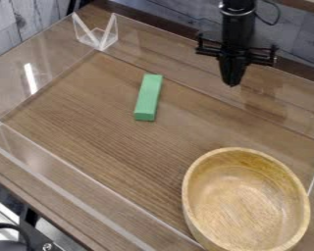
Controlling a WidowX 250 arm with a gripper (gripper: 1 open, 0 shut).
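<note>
The black robot arm's gripper (232,76) is at the upper right, over the wooden table, pointing down with its fingertips close together; it looks shut, with nothing visible between its fingers. A green block (148,96) lies on the table left of and below the gripper, apart from it. A large round tan bowl (245,162) stands at the lower right.
The wooden table (81,147) is clear through its middle and left except for the green block. A clear plastic piece (98,31) is at the upper left corner. Black cables show at the lower left edge.
</note>
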